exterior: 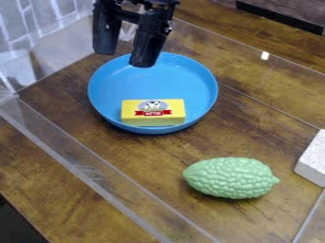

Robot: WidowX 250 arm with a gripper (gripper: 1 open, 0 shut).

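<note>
The black gripper [128, 44] hangs at the top of the view over the back rim of a blue plate [184, 81], its two fingers spread apart with nothing seen between them. A yellow butter box [151, 111] with a cow label lies in the front part of the plate. A green bumpy vegetable, like a bitter melon [231, 178], lies on the wooden table at the lower right, apart from the plate.
A white block [313, 158] sits at the right edge. Clear plastic walls run along the left and lower part of the wooden table [267, 104].
</note>
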